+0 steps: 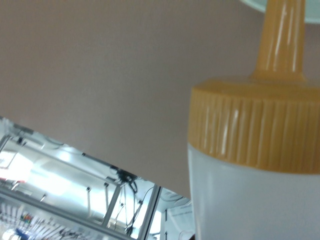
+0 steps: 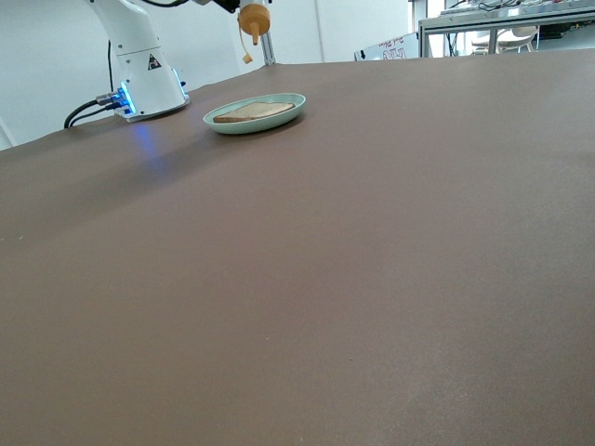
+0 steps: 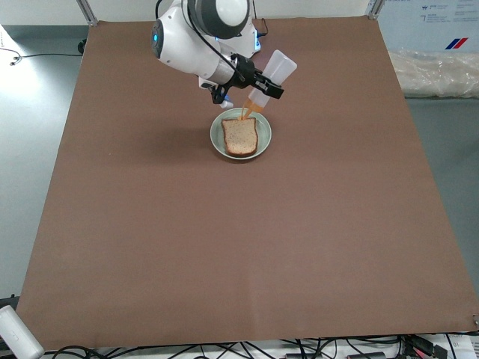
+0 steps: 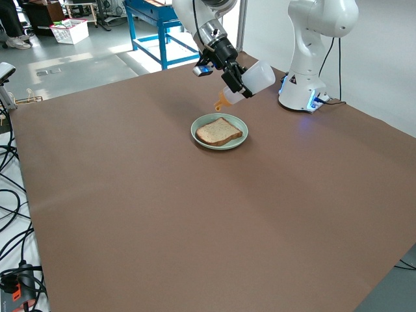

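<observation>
A slice of bread [image 3: 239,138] lies on a pale green plate [image 4: 207,144] on the brown table. My gripper [image 4: 237,78] is shut on a translucent squeeze bottle [image 3: 278,68] with an orange cap [image 1: 250,125]. The bottle is tilted nozzle-down just above the bread's far side in the left camera view. In the top camera view the orange cap [image 2: 255,20] hangs over the plate. The wrist view shows the cap and nozzle close up, with a bit of plate rim behind. My fingertips are hidden in the wrist view.
The brown table [image 3: 239,247] is clear around the plate. The white robot base [image 4: 302,92] with cables stands at the table's edge beyond the plate. Cables and equipment [image 4: 19,279] lie along another edge, off the tabletop.
</observation>
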